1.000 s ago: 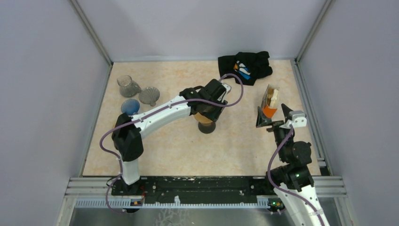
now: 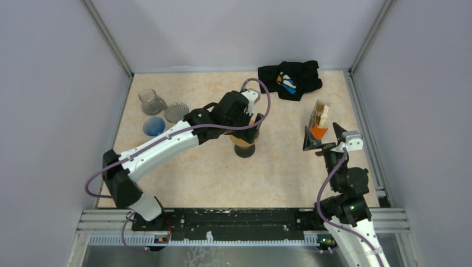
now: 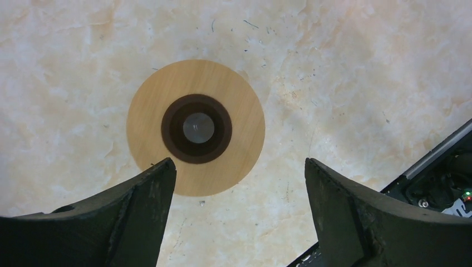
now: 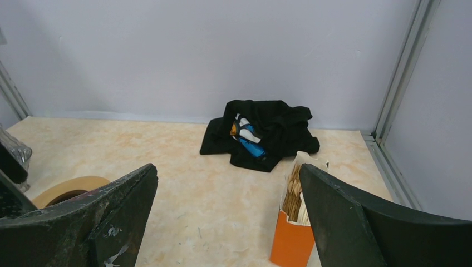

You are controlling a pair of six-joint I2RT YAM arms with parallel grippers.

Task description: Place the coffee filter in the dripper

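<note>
The dripper, a wooden ring (image 3: 246,122) around a dark brown cone (image 3: 168,130), stands on the table and fills the middle of the left wrist view. A pale round spot shows at the cone's bottom; no filter can be made out inside. My left gripper is over it, fingers apart with nothing between them. From above, the left arm partly covers the dripper (image 2: 242,140). Filters (image 4: 293,194) stand in an orange and white box (image 4: 291,243) at the right. Near that box, my right gripper (image 2: 321,132) stands open and empty.
A black cloth (image 2: 290,79) lies at the back. On the left are a glass server (image 2: 150,101), a clear shell-shaped piece (image 2: 176,112) and a blue one (image 2: 154,126). Bare table lies between the dripper and the filter box.
My left arm has swung left and its gripper has shifted left over the dripper. The right arm, the dripper and the filter box have stayed put.
</note>
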